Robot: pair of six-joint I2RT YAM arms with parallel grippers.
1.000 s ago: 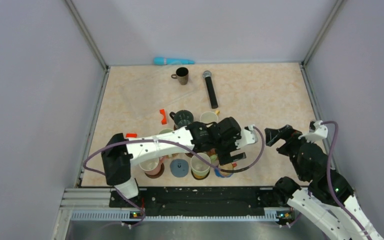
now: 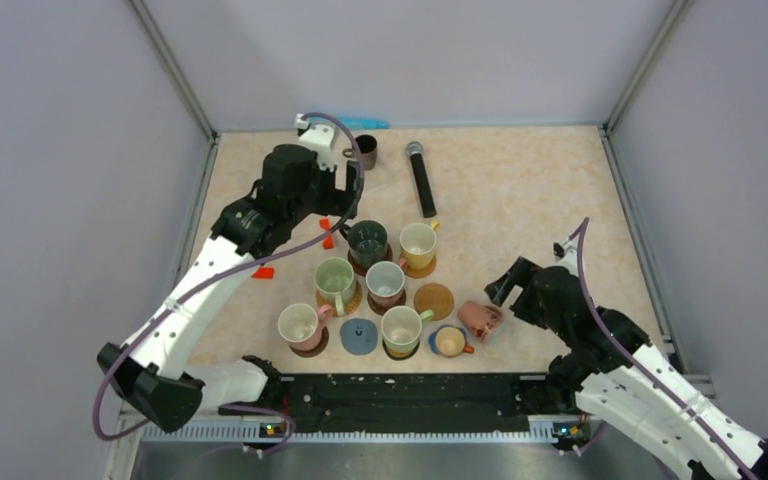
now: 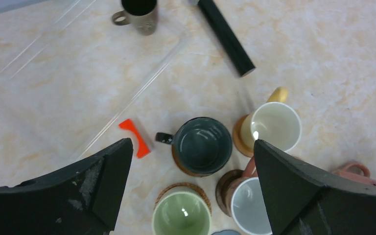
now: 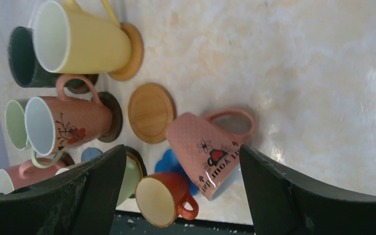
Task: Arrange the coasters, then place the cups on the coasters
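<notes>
A pink cup with a heart and lettering (image 4: 206, 152) lies on its side, tilted across the edge of a blue coaster (image 4: 169, 162). The bare round wooden coaster (image 2: 434, 300) is just left of this pink cup (image 2: 476, 318) in the top view. My right gripper (image 2: 506, 287) hangs to the upper right of the lying cup; its fingers are apart and hold nothing. Over the back left of the table is my left gripper (image 2: 345, 190), open and empty. An orange cup (image 4: 162, 198) sits on the blue coaster, close beside the pink one.
Several cups on coasters crowd the left middle, among them a yellow cup (image 2: 419, 240) and a green cup (image 2: 335, 282). A microphone (image 2: 421, 180) and a brown mug (image 2: 365, 150) lie toward the back. Free table spreads across the back right.
The left arm has swung from above the lying cup back to the far left. My right gripper has moved left toward the pink cup. The cup's handle is hidden under my right gripper in the top view.
</notes>
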